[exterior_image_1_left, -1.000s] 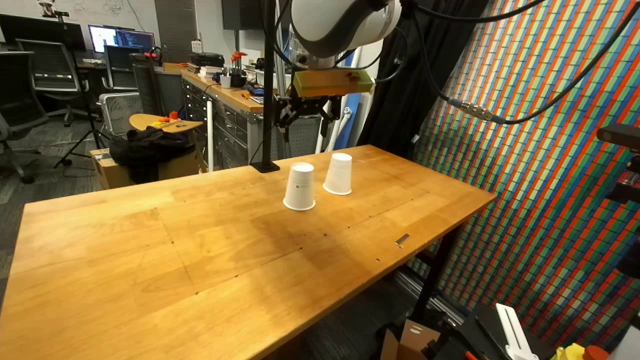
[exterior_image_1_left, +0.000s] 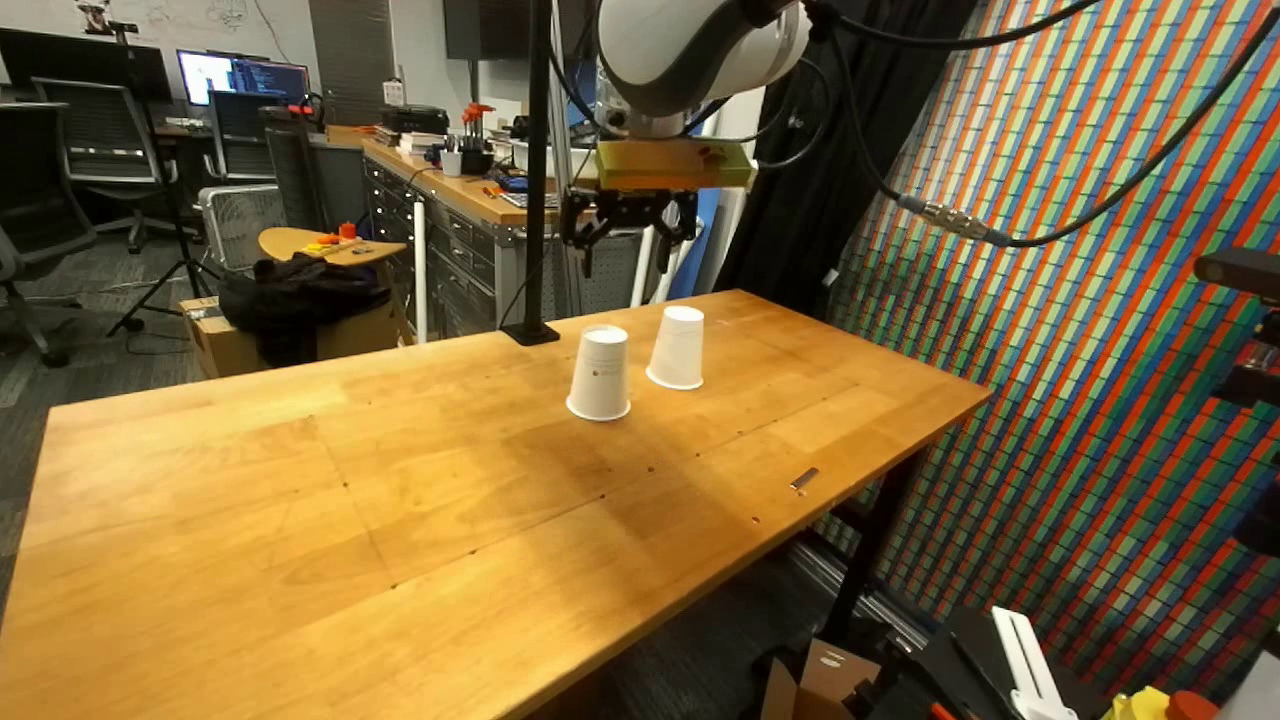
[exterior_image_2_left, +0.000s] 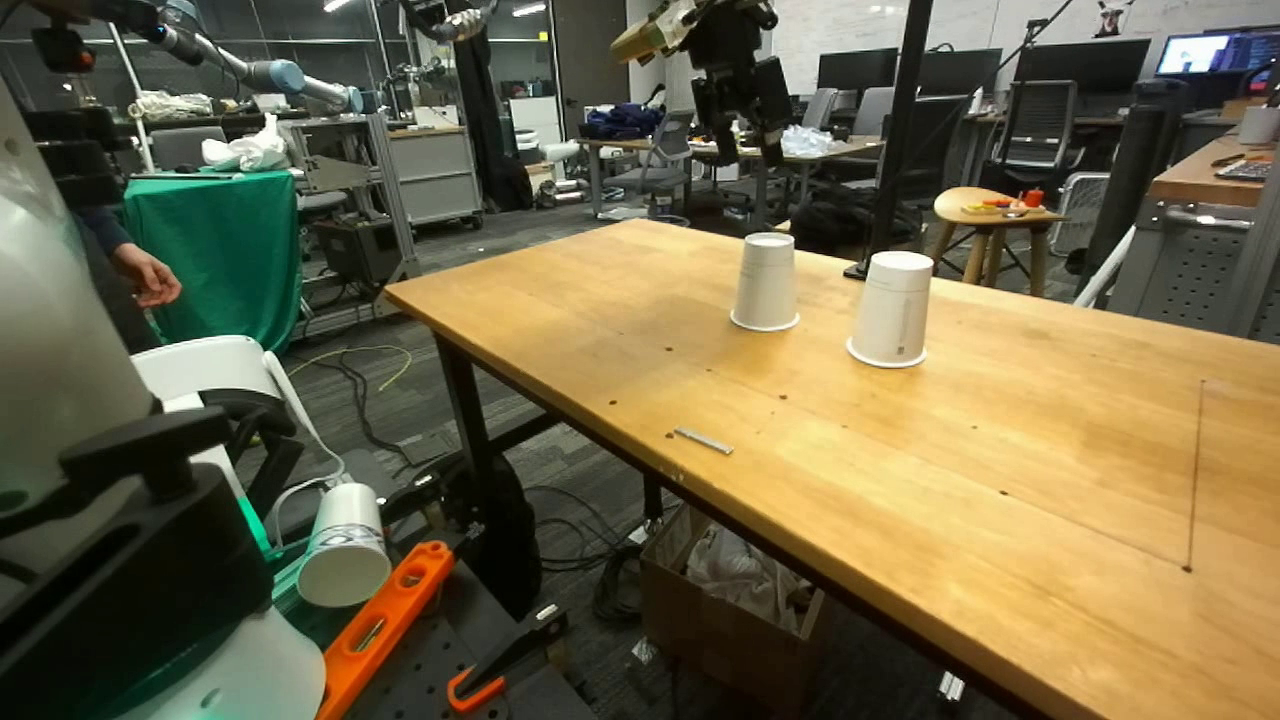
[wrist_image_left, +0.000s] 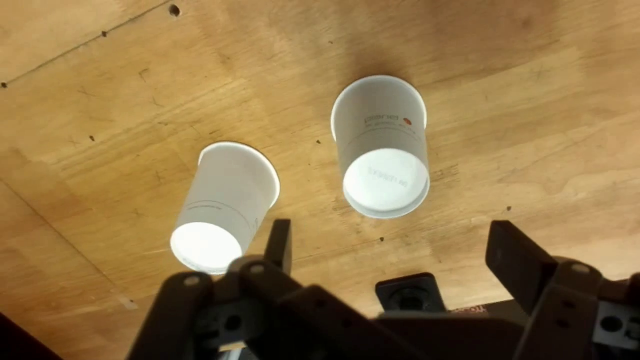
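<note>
Two white paper cups stand upside down and apart on the wooden table. One, with a small logo (exterior_image_1_left: 599, 374), is at the right in the wrist view (wrist_image_left: 384, 126). The other, plain cup (exterior_image_1_left: 677, 348) lies lower left of it there, partly behind a finger (wrist_image_left: 277, 246). My gripper (exterior_image_1_left: 624, 250) hangs well above the tabletop, behind and over the cups as exterior view 1 shows it. Its fingers are spread wide with nothing between them, and neither cup is touched.
A black pole (exterior_image_1_left: 537, 180) rises from the table's back edge, close to the cups. A small metal strip (exterior_image_2_left: 703, 440) lies near the table's edge. The rest of the tabletop (exterior_image_1_left: 300, 516) is largely bare.
In exterior view 1, my gripper has shifted slightly to the right and turned a little. Both cups stay where they were.
</note>
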